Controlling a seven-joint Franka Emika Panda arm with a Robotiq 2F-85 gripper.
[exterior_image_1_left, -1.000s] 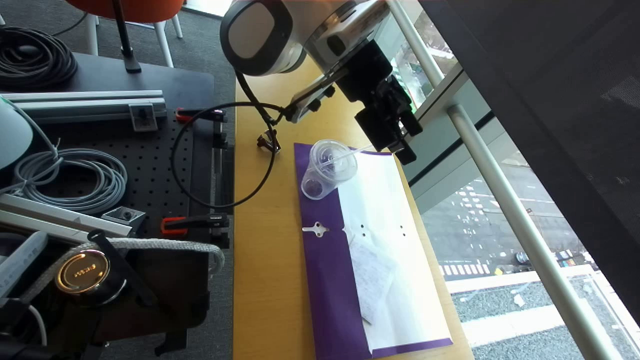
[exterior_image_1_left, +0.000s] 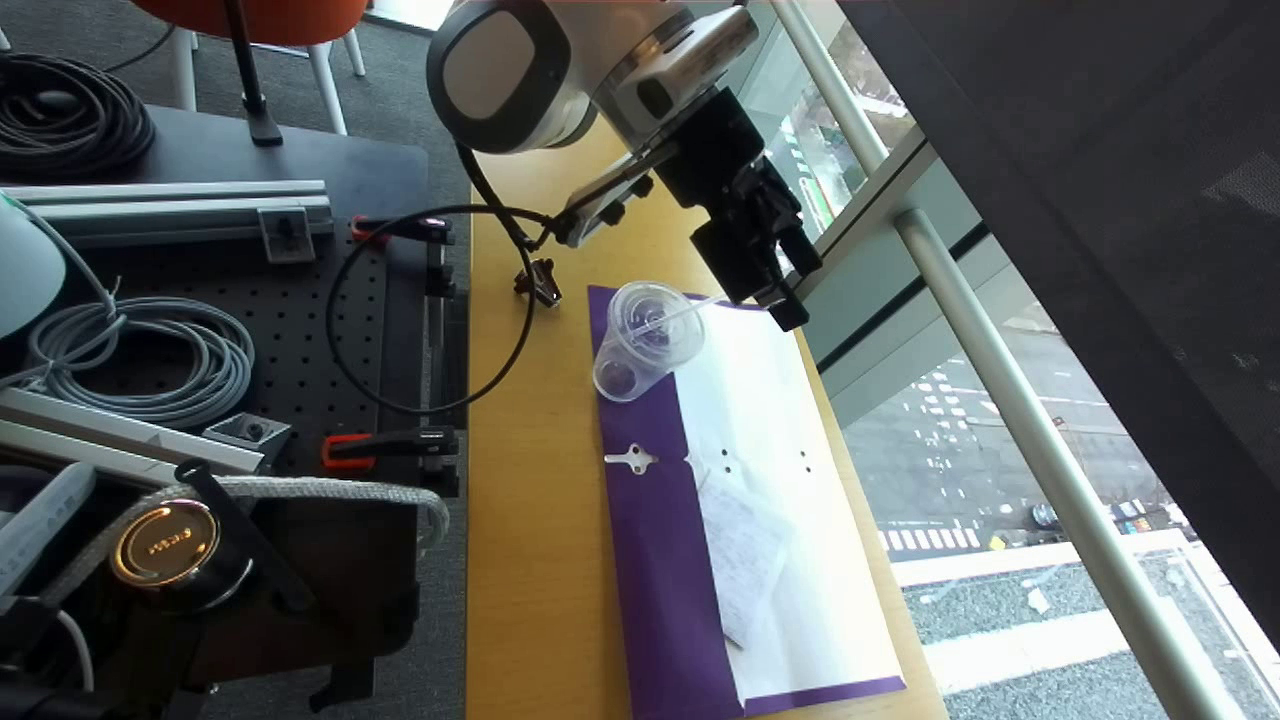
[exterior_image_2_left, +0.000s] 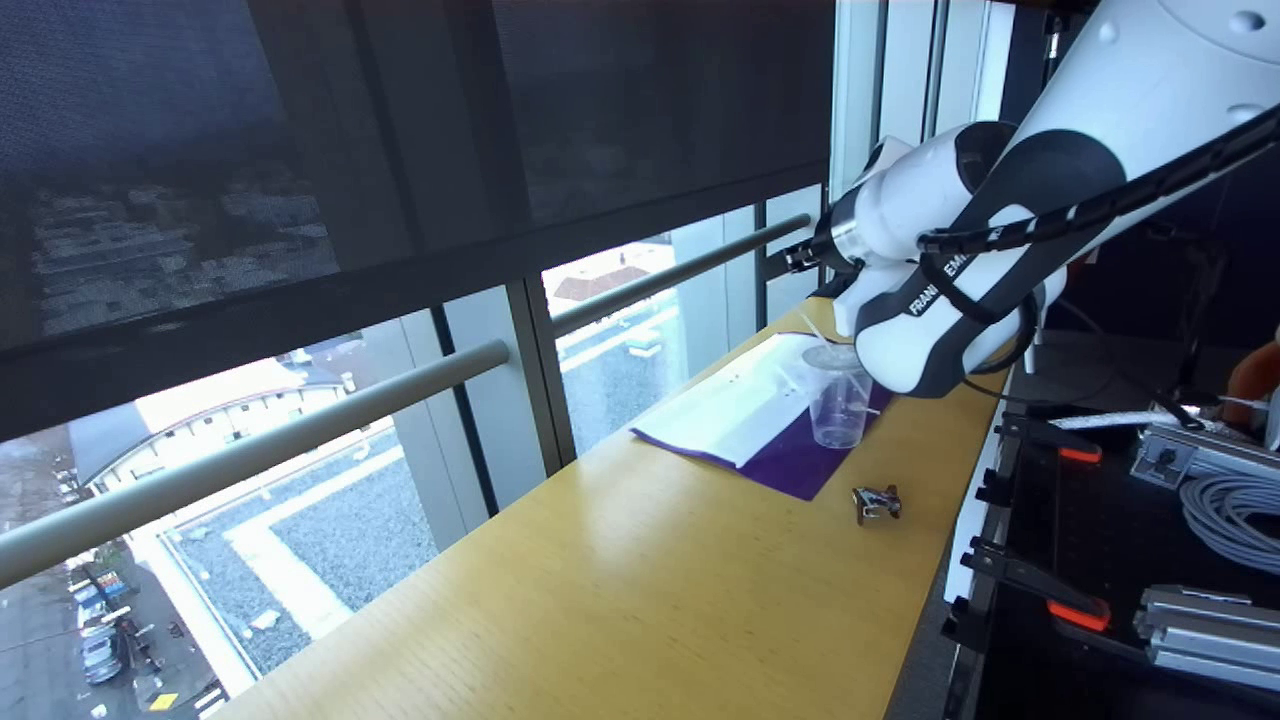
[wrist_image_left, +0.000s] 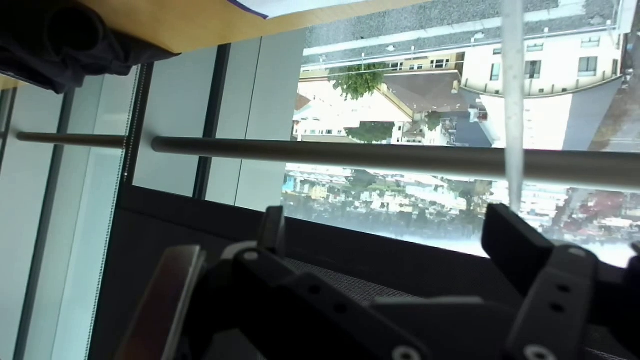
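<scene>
A clear plastic cup (exterior_image_1_left: 620, 374) with a lid stands on the purple part of an open folder (exterior_image_1_left: 667, 540), beside its white sheet. From the lid a translucent straw (exterior_image_1_left: 696, 307) slants out toward my gripper (exterior_image_1_left: 795, 286), which is above the far end of the folder near the window. In the wrist view my gripper is open, its two fingers wide apart with nothing held between them. The straw (wrist_image_left: 513, 108) runs down to the right finger's tip (wrist_image_left: 510, 240); whether they touch, I cannot tell. Exterior view 2 shows the cup (exterior_image_2_left: 837, 414) upright.
A small metallic clip-like object (exterior_image_1_left: 539, 282) lies on the wooden surface left of the cup. A window rail (exterior_image_1_left: 1008, 372) runs along the right side. Black pegboard with clamps and coiled cable (exterior_image_1_left: 156, 360) is at the left. In exterior view 2 the near wood (exterior_image_2_left: 576, 600) is bare.
In exterior view 1 the arm and gripper have moved a little left and slightly down. The cup and straw have also shifted slightly left. The folder stays put.
</scene>
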